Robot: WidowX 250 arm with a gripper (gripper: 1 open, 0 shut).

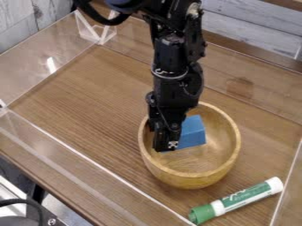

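Note:
My black gripper [170, 124] reaches down from the top into a round wooden bowl [189, 172] at centre right. Its fingertips are at a blue block [189, 132] inside the bowl, shut on it as far as shows; the fingers partly hide the block.
A green and white tube [236, 200] lies to the bowl's lower right. The wooden tabletop [71, 106] is clear on the left, with a clear plastic edge along it. Cables show at the lower left.

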